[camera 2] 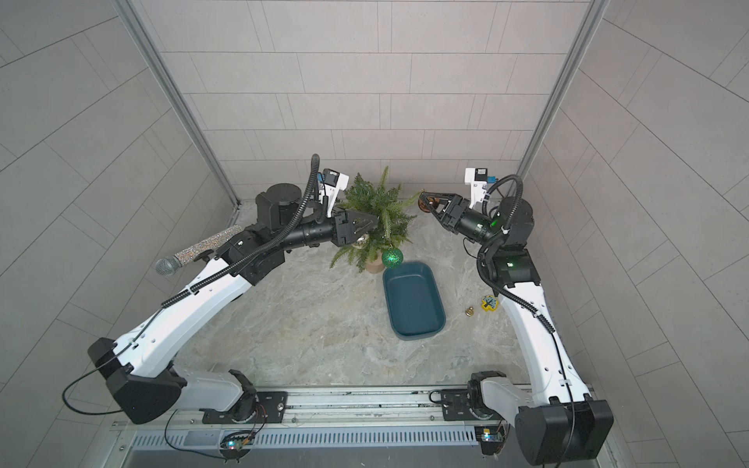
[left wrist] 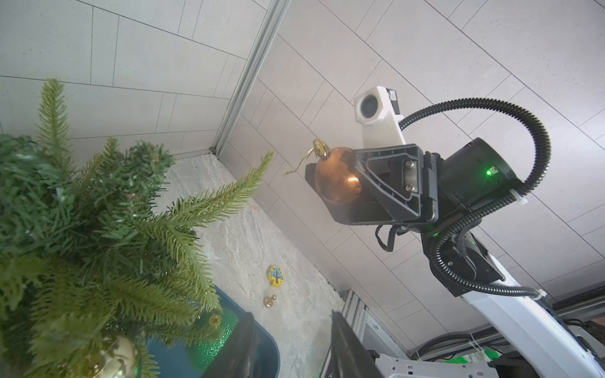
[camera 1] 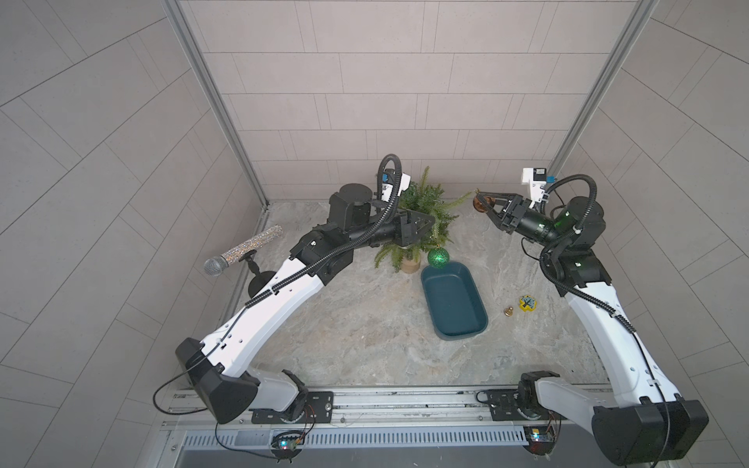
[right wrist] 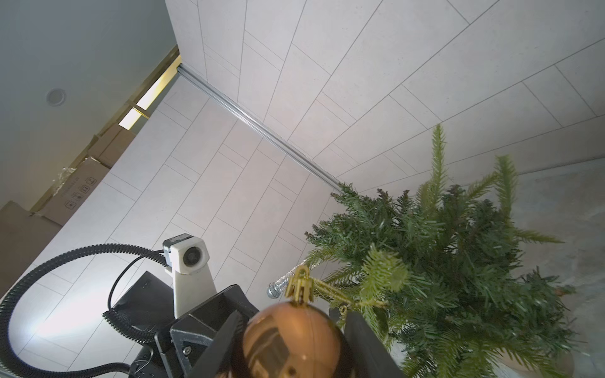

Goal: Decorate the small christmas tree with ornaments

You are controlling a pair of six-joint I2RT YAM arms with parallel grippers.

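The small green tree [camera 2: 382, 206] stands in a pot at the back middle of the table. From its front hangs a glittery green ball [camera 1: 438, 257]; a shiny gold ball [left wrist: 116, 357] also sits among the lower branches. Off the tree's right side, my right gripper [camera 2: 425, 201] is shut on a copper ball [right wrist: 293, 340], its gold cap and string pointing out past the fingers toward the branches. My left gripper [camera 1: 429, 224] is above the tree's front left. In the left wrist view its fingers [left wrist: 348, 343] stand apart, with nothing between them.
A dark teal tray [camera 1: 437, 316] lies in front of the tree, empty inside. Right of it are a little gold bell [camera 1: 508, 311] and a yellow ornament [camera 1: 527, 302]. A glittery microphone [camera 1: 249, 248] on a stand is at far left. The front left of the table is clear.
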